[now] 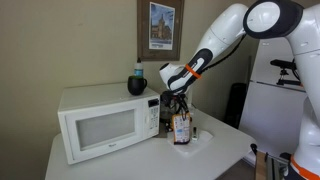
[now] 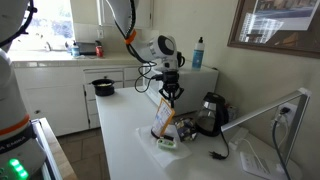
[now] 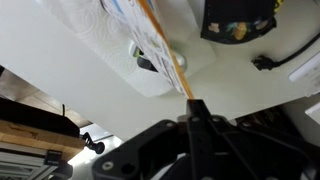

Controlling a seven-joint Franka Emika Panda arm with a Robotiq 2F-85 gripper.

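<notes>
A thin board (image 3: 158,42) with an orange edge and a printed white face reaches up to my fingertips in the wrist view. My gripper is shut, with the board's top edge apparently between its fingers. In exterior view 2 the board (image 2: 163,118) leans at a slant beneath the gripper (image 2: 170,101). From exterior view 1, the board (image 1: 181,128) appears below the gripper (image 1: 179,107). A small white and green object (image 2: 166,143) lies at the board's foot on a white paper towel (image 2: 172,158). The board partly hides it.
A white microwave (image 1: 105,125) bears a black mug (image 1: 137,86). Behind the board stands a glass electric kettle with a black lid and handle (image 2: 211,116). A patterned dark item (image 3: 238,20) and a black cable plug (image 3: 264,62) lie nearby. Open counter (image 2: 112,135) stretches toward the black pan (image 2: 103,87).
</notes>
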